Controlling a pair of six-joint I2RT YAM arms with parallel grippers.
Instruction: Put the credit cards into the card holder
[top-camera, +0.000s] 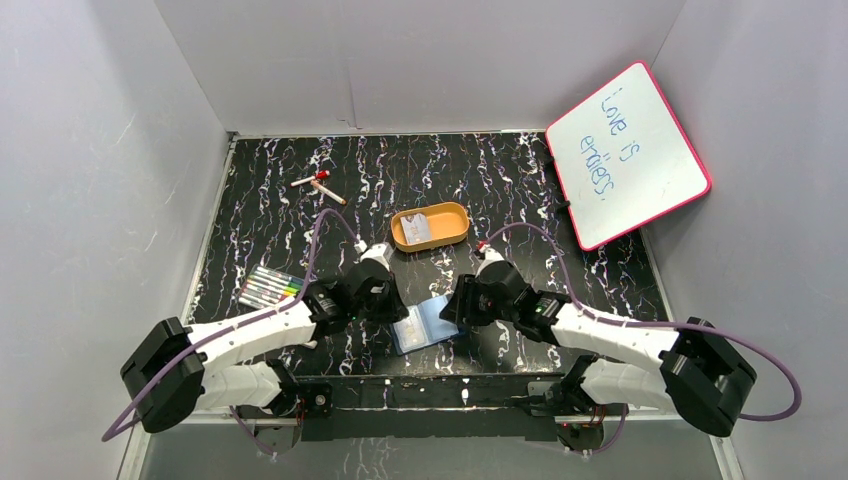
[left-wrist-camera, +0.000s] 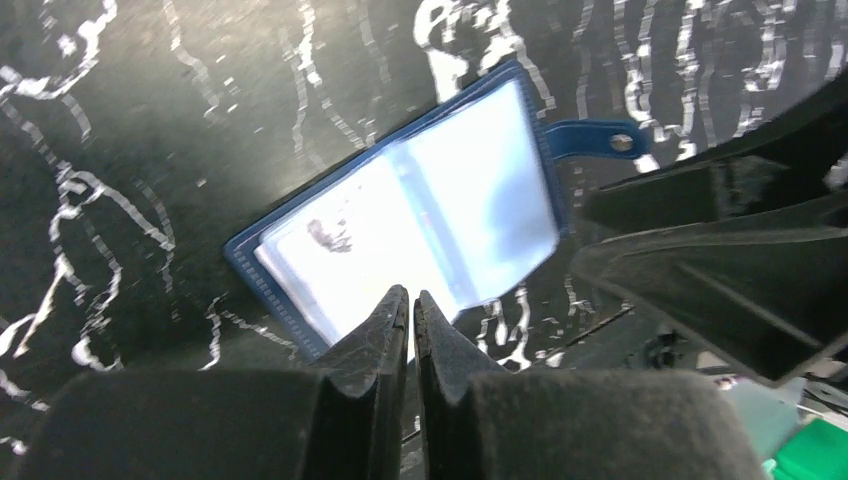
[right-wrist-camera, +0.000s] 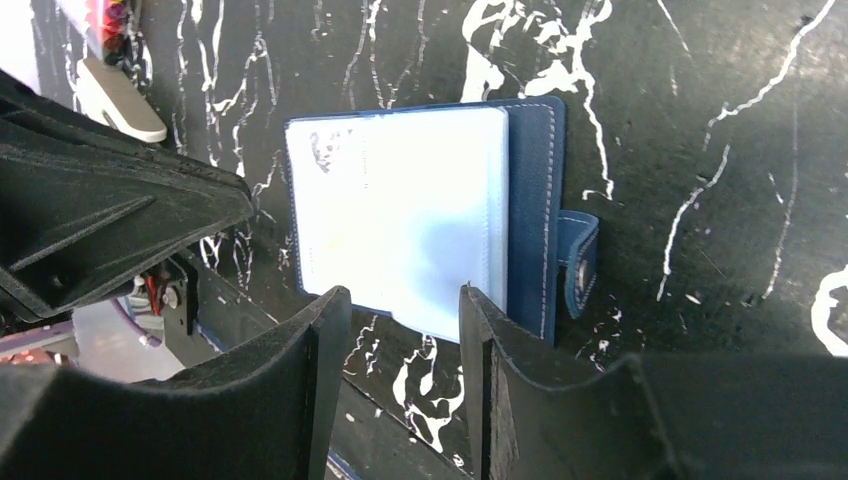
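Observation:
The card holder (top-camera: 408, 335) lies spread open near the table's front edge, a blue cover with clear sleeves. Its strap with a snap (left-wrist-camera: 600, 139) sticks out on the right side. Above the holder's near edge, my left gripper is shut, with nothing showing between its fingers. My right gripper stands open beside the holder's right part, its fingers empty. A pale card (top-camera: 414, 229) sits in the orange tray (top-camera: 455, 236) behind the arms. Glare on the sleeves (right-wrist-camera: 410, 210) hides much of the card inside.
Several markers (top-camera: 268, 285) lie to the left, and two more red-capped pens (top-camera: 328, 191) farther back. A whiteboard (top-camera: 628, 155) leans at the right. Both grippers are close together over the holder. The table's back right is occupied by the whiteboard.

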